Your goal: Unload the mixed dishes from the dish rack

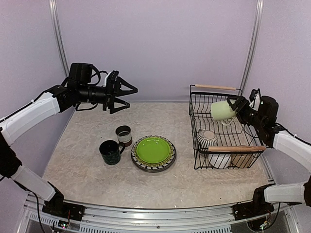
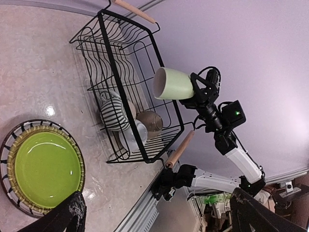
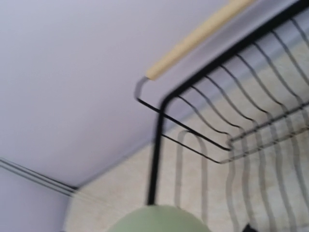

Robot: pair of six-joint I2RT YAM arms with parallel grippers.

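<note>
Tilted on its side, a pale green cup [image 1: 222,110] is held above the rear part of the black wire dish rack [image 1: 200,127]. My right gripper [image 1: 235,105] is shut on its rim end. In the right wrist view only the cup's rounded end [image 3: 159,221] shows at the bottom edge. Still in the rack are a striped cup [image 1: 207,139], a white cup [image 1: 219,160] and a brown cup [image 2: 150,123]. Far to the left, my left gripper [image 1: 133,97] hangs open and empty over the table's back.
A green plate [image 1: 153,150] lies on patterned plates in mid-table. Left of it stand a dark mug [image 1: 111,152] and a grey-brown cup [image 1: 124,135]. Bare table lies between plates and rack. The rack's wooden handles [image 1: 235,149] rise at front and back.
</note>
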